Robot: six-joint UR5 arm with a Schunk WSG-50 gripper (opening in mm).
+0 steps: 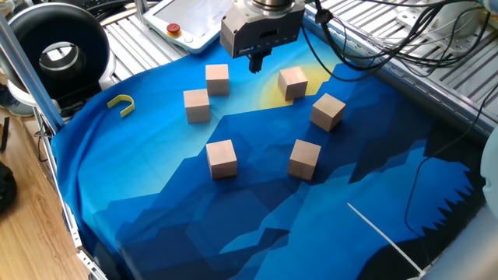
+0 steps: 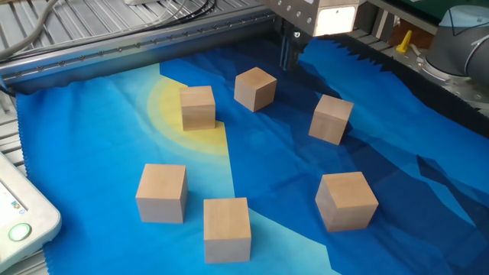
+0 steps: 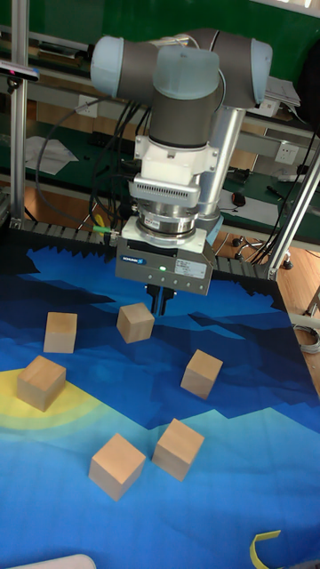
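Several plain wooden cubes lie apart from each other in a rough ring on the blue printed cloth (image 1: 156, 155). In exterior view 1 they include a back-left cube (image 1: 217, 79), a cube just in front of it (image 1: 197, 106), one on the yellow patch (image 1: 292, 83), a right-hand cube (image 1: 327, 113), and two nearer ones, left (image 1: 222, 159) and right (image 1: 304, 160). My gripper (image 1: 256, 62) hangs above the cloth, clear of every cube. Its dark fingers (image 3: 154, 301) are close together, pointing down, and nothing shows between them. Exterior view 2 has the gripper (image 2: 289, 52) at the top.
A yellow hooked strip (image 1: 122, 104) lies at the cloth's left side. Beyond the back edge rests a teach pendant (image 1: 185, 23) with a red button. Dark cables (image 1: 373, 58) loop beside the arm. A thin white rod (image 1: 385, 237) shows at front right. The ring's middle is bare.
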